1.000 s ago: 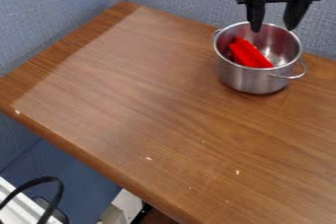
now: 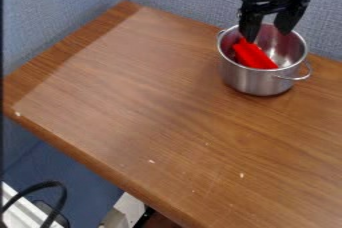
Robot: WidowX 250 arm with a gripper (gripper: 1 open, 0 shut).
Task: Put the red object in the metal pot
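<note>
The red object [image 2: 254, 56] lies inside the metal pot [image 2: 262, 82], leaning against the wall on its left side. My black gripper [image 2: 267, 32] is over the pot's far rim, its two fingers pointing down and spread apart. Nothing shows between them. The left finger [image 2: 250, 22] comes down close to the upper end of the red object; whether it touches cannot be made out.
A wide wooden table [image 2: 134, 92] lies bare to the left and in front of the pot. Grey-blue padded walls rise behind and at the left. A black cable [image 2: 38, 186] and white parts sit off the table at bottom left.
My gripper has come lower and a little to the left, and looks turned. Its fingers remain apart. The pot and the red object are where they were.
</note>
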